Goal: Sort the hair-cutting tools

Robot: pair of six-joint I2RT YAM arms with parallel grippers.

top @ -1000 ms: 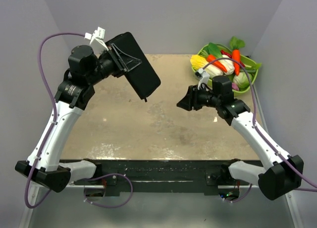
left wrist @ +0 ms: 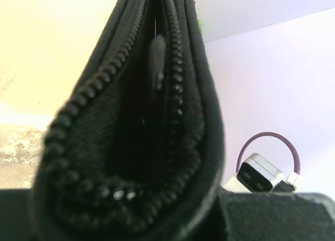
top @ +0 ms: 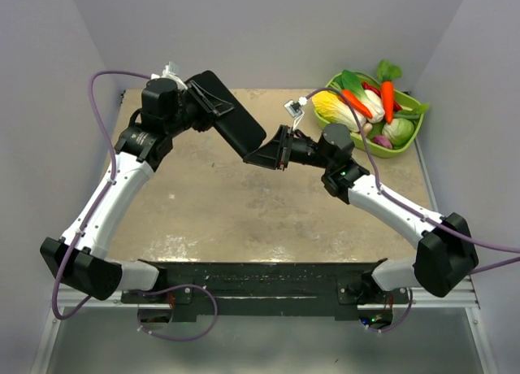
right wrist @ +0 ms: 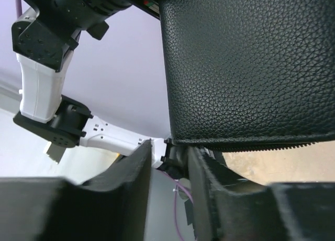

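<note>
A black textured zip case is raised above the table, gripped by my left gripper and slanting down to the right. In the left wrist view the case fills the middle, with dark teeth of its zip and a shadowed interior showing; no tools can be made out. My right gripper is at the case's lower end, its fingers part open. In the right wrist view the case's leathery face is just above the blurred fingertips; whether they touch it I cannot tell.
A green bowl of vegetables sits at the back right of the table. Walls bound the back and both sides. The middle and front of the table are clear.
My right gripper has moved left to the case's lower end. The left gripper and case have moved slightly right and down from one second ago.
</note>
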